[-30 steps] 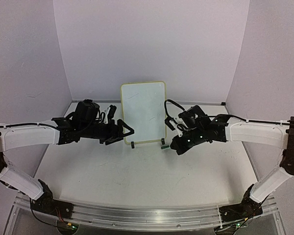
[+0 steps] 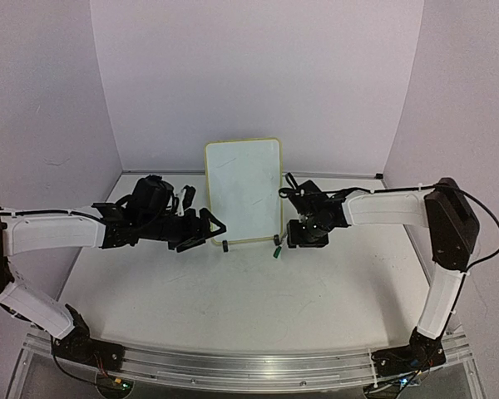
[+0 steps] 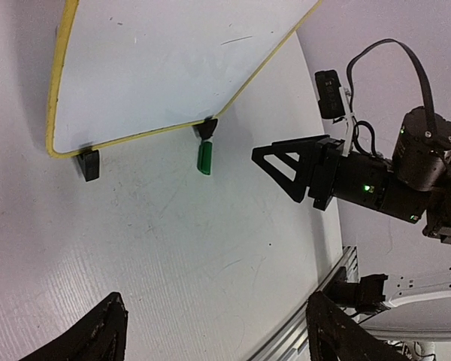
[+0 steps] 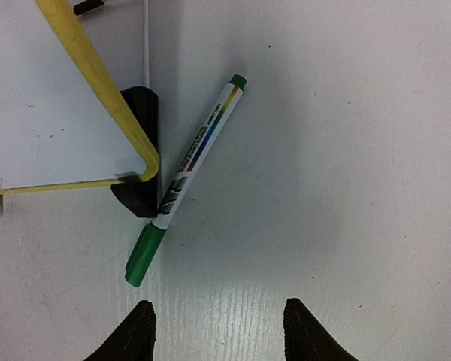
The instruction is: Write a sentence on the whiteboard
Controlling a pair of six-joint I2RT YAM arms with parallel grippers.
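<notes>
The whiteboard (image 2: 244, 189) with its yellow frame stands on dark feet, bare of writing apart from a few thin dark streaks. Against its right front foot lies the marker (image 4: 199, 148), white-bodied with a green cap (image 4: 141, 259) pointing toward the front; the top view shows little beyond that cap. My right gripper is open just to the right of the marker, nothing between its fingers. Left of the whiteboard's lower part, my left gripper is open and empty too.
The white tabletop (image 2: 258, 307) is bare in front of the whiteboard. Grey walls (image 2: 46, 108) enclose the sides and back. A metal rail (image 2: 241, 366) runs along the front edge. A cable loops off the right arm (image 2: 382, 208).
The right gripper has gone from shut to open and moved back toward the whiteboard's right side. The marker has turned, its cap swinging from leftward to frontward. The left gripper has shifted slightly.
</notes>
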